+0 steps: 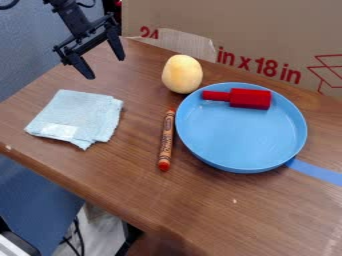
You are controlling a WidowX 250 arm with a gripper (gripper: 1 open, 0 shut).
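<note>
My black gripper (103,62) hangs at the upper left, over the table's back left, its two fingers spread apart with nothing between them. Below it lies a folded light blue cloth (75,118). A yellow potato-like object (182,74) stands near the back middle. An orange crayon-like stick (167,139) lies upright in view, left of a blue plate (241,135), on which a red roller-like object (249,98) rests at the back.
A cardboard box (267,40) stands behind the table. Blue tape (318,172) runs right from under the plate. The front of the wooden table (227,220) is clear.
</note>
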